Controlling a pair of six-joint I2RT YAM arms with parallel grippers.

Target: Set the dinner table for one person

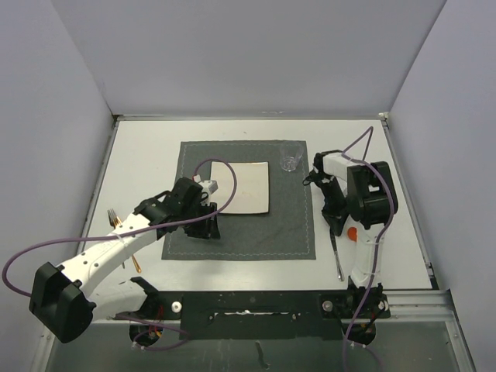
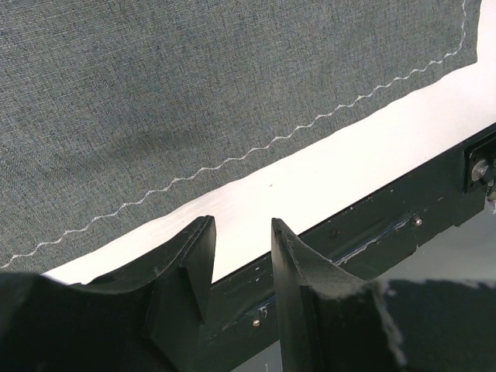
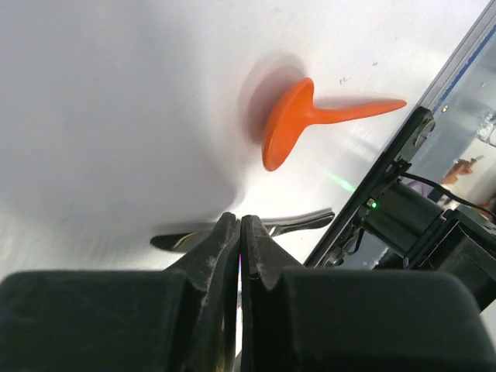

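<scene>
A square cream plate (image 1: 240, 187) lies on the grey placemat (image 1: 256, 242), with a clear glass (image 1: 291, 156) at its upper right. Forks and other cutlery (image 1: 135, 262) lie at the left, partly under my left arm. My left gripper (image 1: 211, 229) is part open over the placemat's lower left, empty. My right gripper (image 1: 335, 225) is shut, nothing visible between its fingers, above a dark-and-silver utensil (image 3: 298, 225) right of the placemat. An orange utensil (image 3: 288, 124) with a broad head lies beside it.
The table (image 1: 248, 275) has bare strips behind and in front of the placemat. Walls stand at back and sides; a black rail (image 2: 356, 248) runs along the front edge.
</scene>
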